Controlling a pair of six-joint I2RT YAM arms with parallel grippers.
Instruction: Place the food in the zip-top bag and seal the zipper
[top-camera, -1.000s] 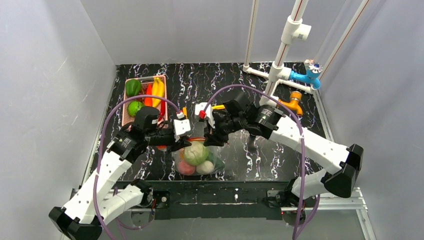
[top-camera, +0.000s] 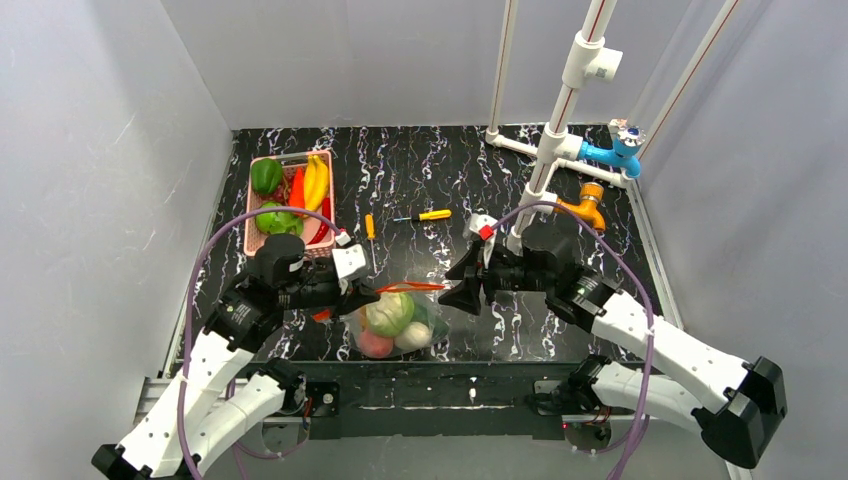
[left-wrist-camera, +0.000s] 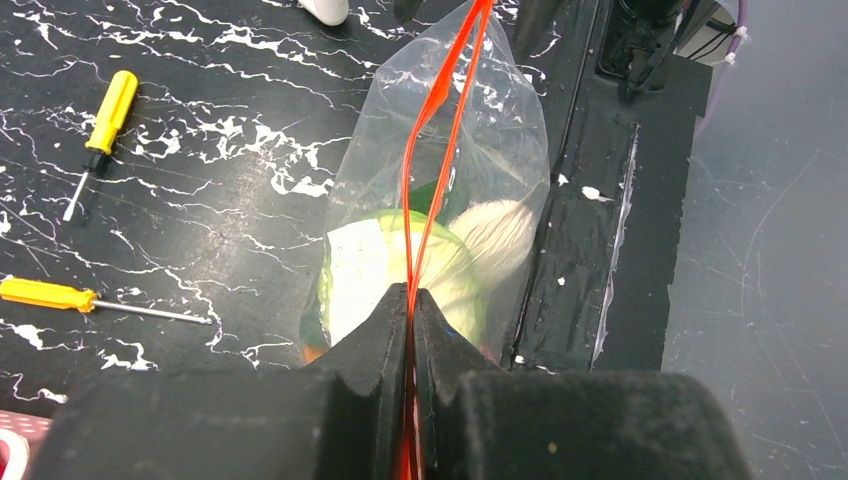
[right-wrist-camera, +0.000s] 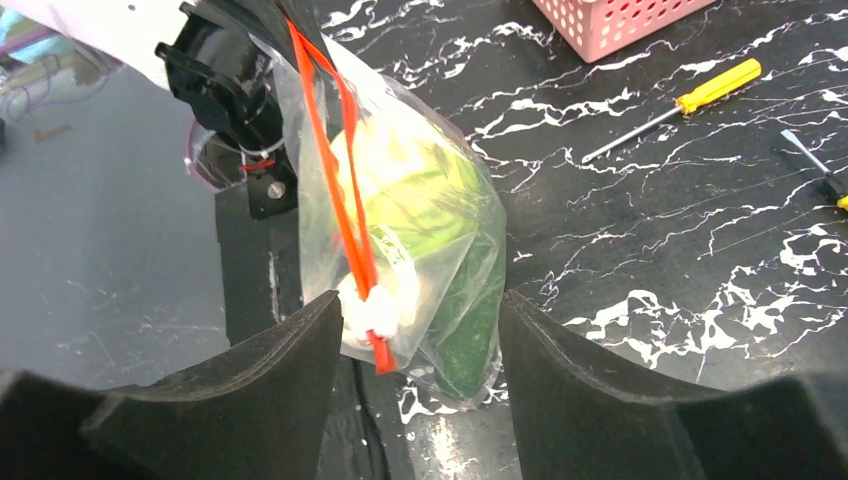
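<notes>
The clear zip bag (top-camera: 395, 325) holds a cabbage (left-wrist-camera: 380, 260) and other round food, with something green in it too. Its red zipper strip (right-wrist-camera: 355, 230) runs from my left gripper toward my right one. My left gripper is shut on the strip at one end. My right gripper stands open around the strip's free end, where a white slider (right-wrist-camera: 378, 312) sits; no contact with the fingers shows.
A pink basket (top-camera: 250, 235) of peppers and bananas stands at the back left. Screwdrivers (top-camera: 435, 214) lie behind the bag. White pipes (top-camera: 580, 70) with blue and orange fittings rise at the right.
My right gripper has moved right, away from my left one, to the strip's other end. My left gripper has moved slightly toward the front, still at the bag.
</notes>
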